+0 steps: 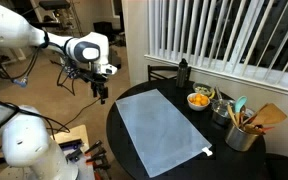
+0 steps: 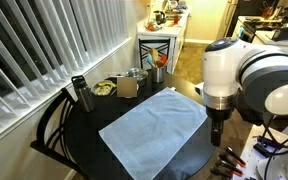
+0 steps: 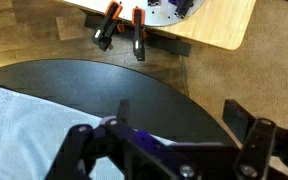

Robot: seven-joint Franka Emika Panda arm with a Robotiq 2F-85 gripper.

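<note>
My gripper stands open, its two fingers wide apart and nothing between them. In the wrist view it faces down over the dark table edge, with part of a pale blue cloth (image 3: pixel 29 135) at lower left. The cloth (image 1: pixel 162 130) lies spread out on the round black table in the first exterior view. There, the gripper (image 1: pixel 101 95) hangs at the table's left side, apart from the cloth. From the second exterior view, the cloth (image 2: pixel 149 130) looks mostly flat, and the arm (image 2: pixel 220 90) is at the right.
Beyond the cloth are a dark bottle (image 1: pixel 182 73), a bowl of orange items (image 1: pixel 198 101) and a metal pot (image 1: pixel 240 136) with utensils. A chair (image 1: pixel 162 72) stands behind the table. The robot base (image 3: pixel 162 12) shows at the wrist view's top.
</note>
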